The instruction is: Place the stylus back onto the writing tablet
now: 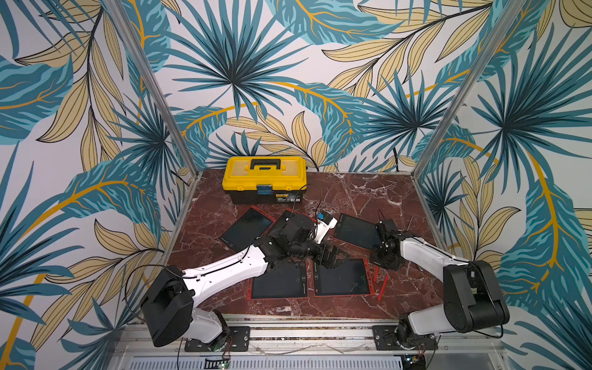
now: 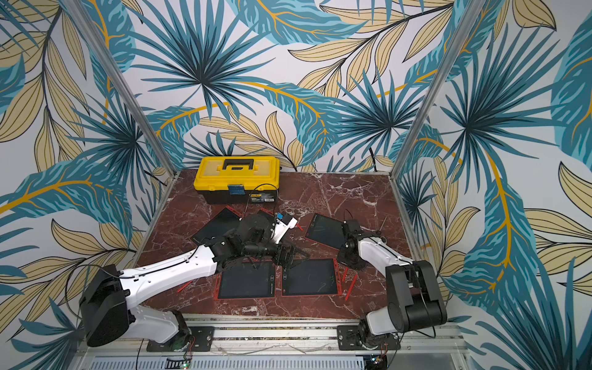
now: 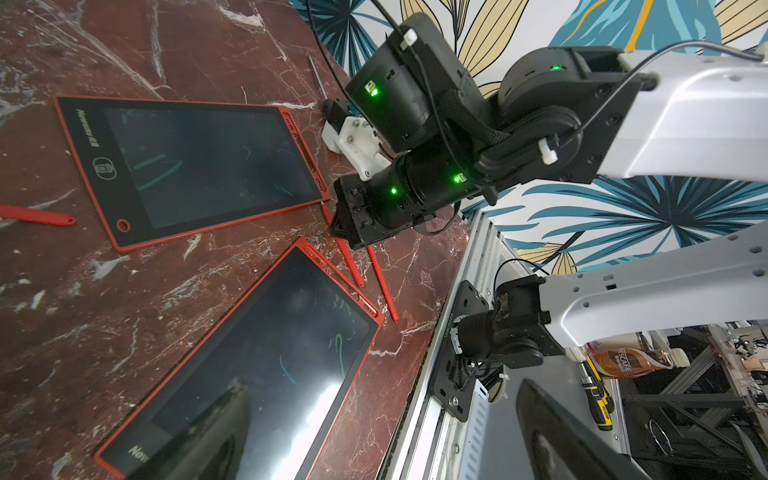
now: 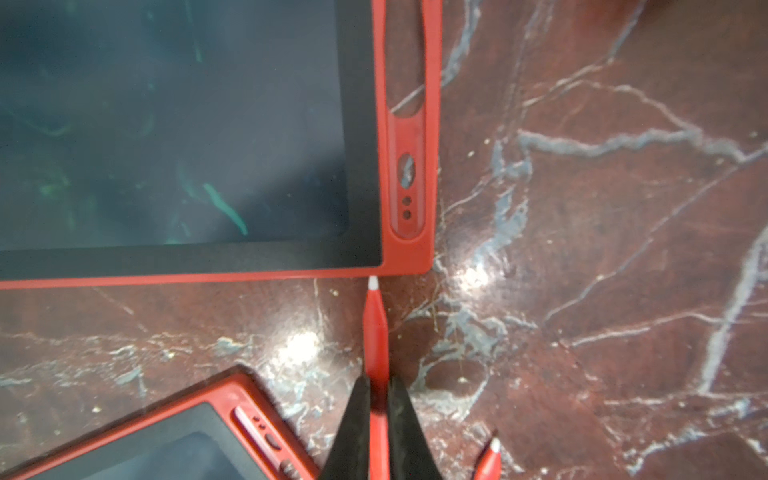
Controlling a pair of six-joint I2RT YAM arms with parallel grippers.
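In the right wrist view, a red stylus [image 4: 374,328] with a white tip runs between the fingers of my right gripper, which is shut on it. Its tip points at the lower edge of a red-framed writing tablet [image 4: 364,192], close to the corner. That tablet's side slot [image 4: 406,64] shows bare table through it. Whether the stylus touches the table cannot be told. My left gripper stands open over the front tablets, nothing between its fingers. Close to the held stylus lies a second red stylus [image 3: 382,284].
Front tablets [image 1: 342,277] lie side by side; others lie behind, partly hidden by my left arm. Another red stylus [image 3: 36,214] rests on the table in the left wrist view. A yellow toolbox [image 1: 265,175] stands at the back left. The back right is clear.
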